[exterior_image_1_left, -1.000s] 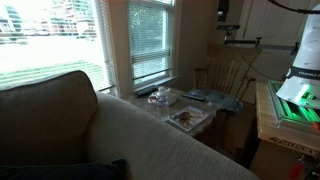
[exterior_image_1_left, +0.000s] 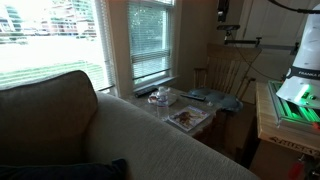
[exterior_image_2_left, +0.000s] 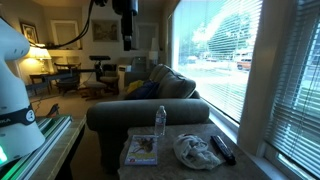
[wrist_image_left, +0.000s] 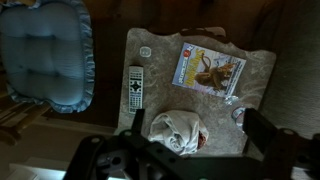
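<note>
My gripper hangs high above a small table, its dark fingers far apart and nothing between them; the exterior view shows the gripper (exterior_image_2_left: 127, 32) well clear of everything. On the tabletop (wrist_image_left: 150, 65) lies a magazine (wrist_image_left: 208, 70) with a picture cover. A remote control (wrist_image_left: 136, 88) is to its left in the wrist view, and a crumpled white cloth (wrist_image_left: 178, 131) sits lower down. The clear plastic bottle (exterior_image_2_left: 160, 121) stands upright between the magazine (exterior_image_2_left: 142, 150) and the cloth (exterior_image_2_left: 197, 152). Beyond the cloth is the dark remote (exterior_image_2_left: 222, 150).
A sofa (exterior_image_2_left: 178, 88) borders the table on one side. Blinds (exterior_image_2_left: 208, 50) cover the windows behind it. A chair with a blue cushion (wrist_image_left: 45, 55) stands at the table's other side. The robot's base is on top of a wooden-topped workbench.
</note>
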